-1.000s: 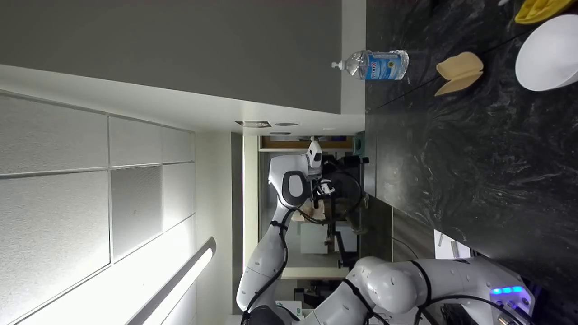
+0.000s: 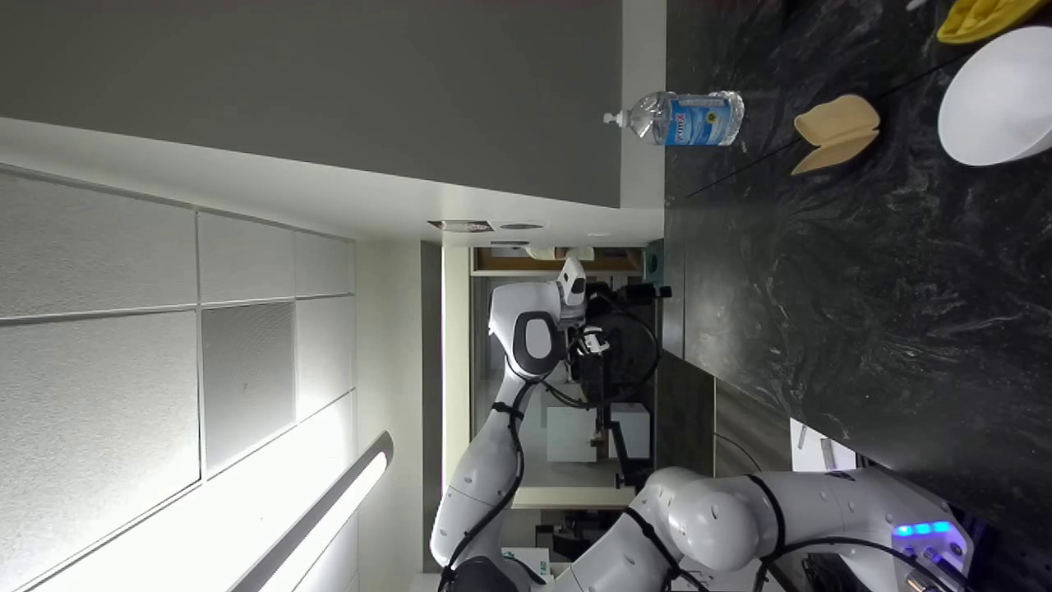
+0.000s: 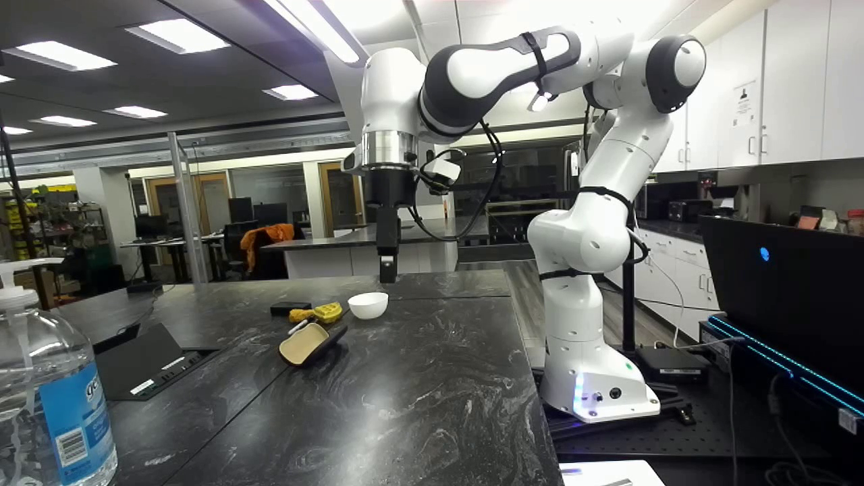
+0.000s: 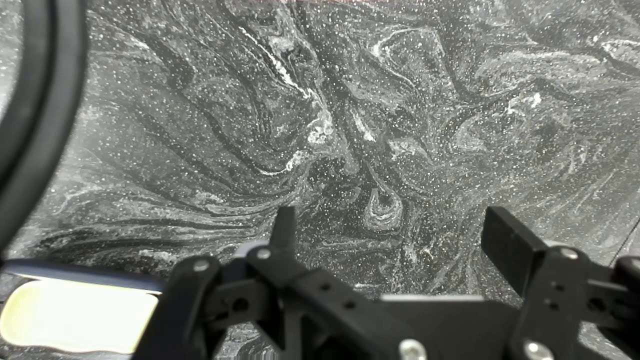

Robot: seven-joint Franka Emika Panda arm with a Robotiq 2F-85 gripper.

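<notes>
High above the dark marbled table, my gripper points down with its two black fingers well apart. It is open, and only the tabletop shows between them in the wrist view. An opened case with a beige lining [image 3: 303, 345] lies on the table; part of this lining [image 4: 78, 315] also shows at the lower left of the wrist view. Behind the case stands a white bowl [image 3: 368, 305], with a yellow object [image 3: 328, 312] beside it. A clear bottle with a blue label [image 2: 702, 119] stands on the table in the sideways exterior view.
A dark panel [image 3: 142, 362] stands at the table's left. Near the yellow object sits a small black box [image 3: 289, 308]. The table's front right part [image 3: 437, 405] is bare. A dark monitor [image 3: 786, 308] stands beyond the robot's base on the right.
The arm and the things on the table look unmoved. Only the background behind the gripper differs: brownish, blurred shapes there have gone and a dark shape stands in their place.
</notes>
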